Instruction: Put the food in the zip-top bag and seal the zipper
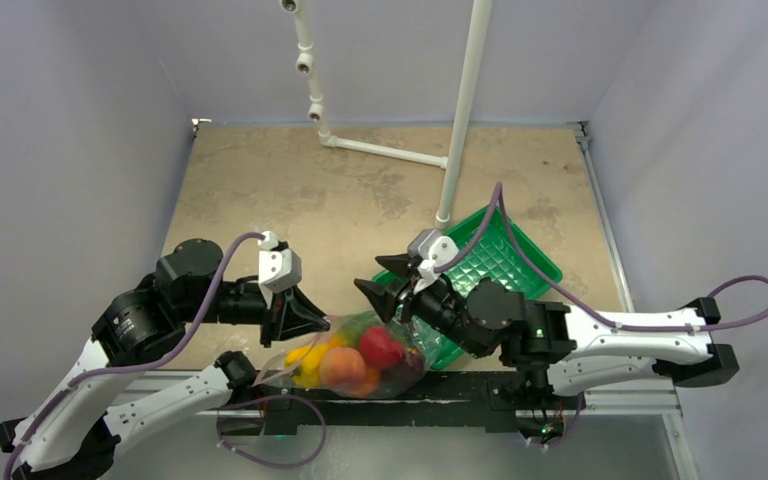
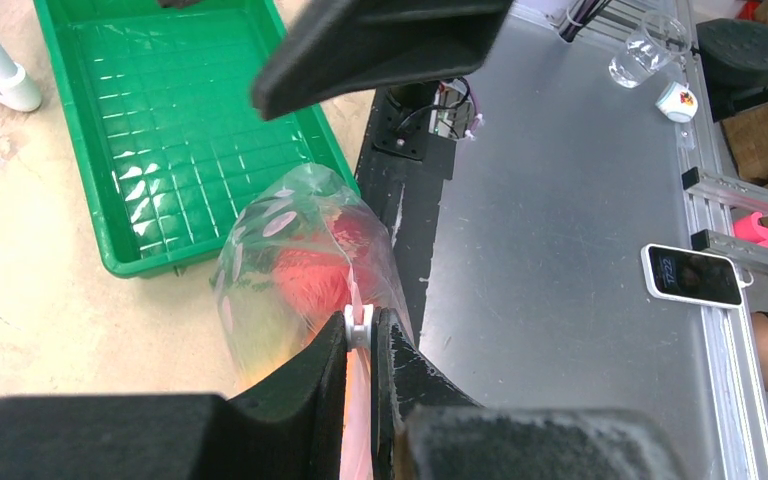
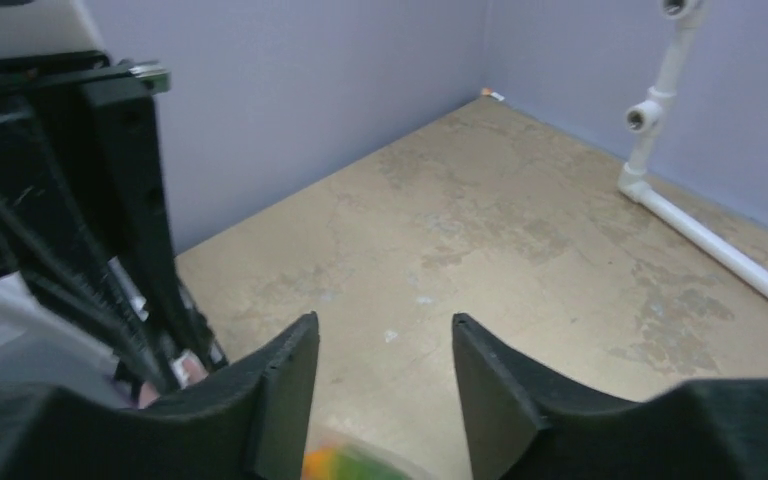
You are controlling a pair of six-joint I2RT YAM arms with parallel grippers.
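Note:
The clear zip bag (image 1: 412,386) hangs near the table's front edge with red, orange and yellow food (image 1: 343,369) inside it. My left gripper is shut on the bag's top edge, at the small white zipper slider. Seen from above, the left fingertips (image 1: 312,320) pinch at the bag's upper left. To the right, my right gripper (image 1: 374,282) stands open above the bag, its fingers apart with nothing between them. In the right wrist view, only a bit of the bag's colourful content (image 3: 348,464) shows below the open fingers (image 3: 295,380).
An empty green basket (image 1: 505,253) sits on the right of the table, partly behind the right arm. White pipes (image 1: 390,153) stand at the back. The tan tabletop (image 1: 260,190) is clear at the back left.

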